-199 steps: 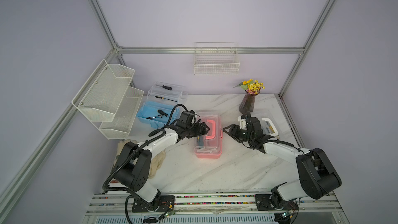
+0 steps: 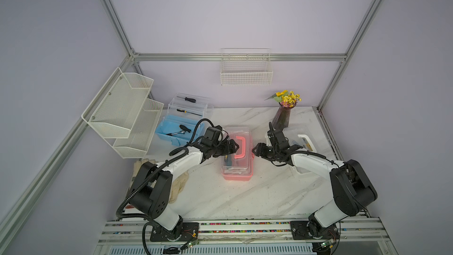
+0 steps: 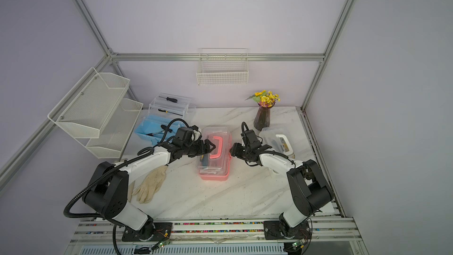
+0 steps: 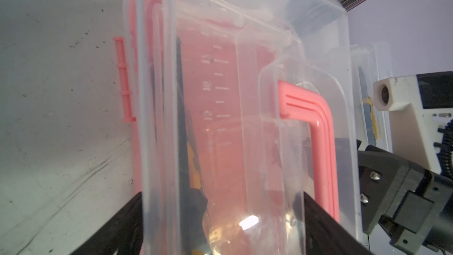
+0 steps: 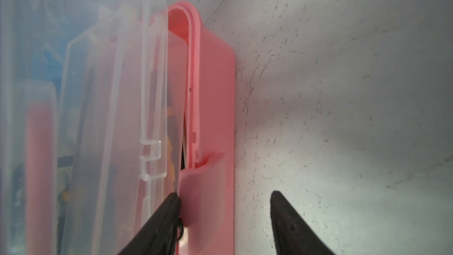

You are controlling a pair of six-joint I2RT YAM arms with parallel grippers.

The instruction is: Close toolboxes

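Observation:
In the middle of the table stands a pink toolbox (image 2: 236, 177) with a clear lid (image 2: 243, 163) and a pink handle (image 2: 243, 146). Along its right side, the right wrist view shows a narrow gap between lid and base. My left gripper (image 2: 234, 146) is over the lid beside the handle, its fingers (image 4: 120, 229) part open. My right gripper is at the box's right wall, one finger (image 5: 162, 226) against the pink latch (image 5: 207, 203); the other is over bare table. Behind the left arm, a blue toolbox (image 2: 162, 134) stands with its clear lid (image 2: 207, 106) raised.
A clear box with a white handle (image 2: 307, 142) sits behind the right arm, and a flower vase (image 2: 281, 117) near the back edge. Beige gloves (image 3: 151, 185) lie at front left. Wire shelves (image 2: 120, 108) hang at left. Table in front of the pink box is clear.
The right arm has moved left and its gripper has turned, staying beside the pink box's right wall. The left arm and the toolboxes look unchanged.

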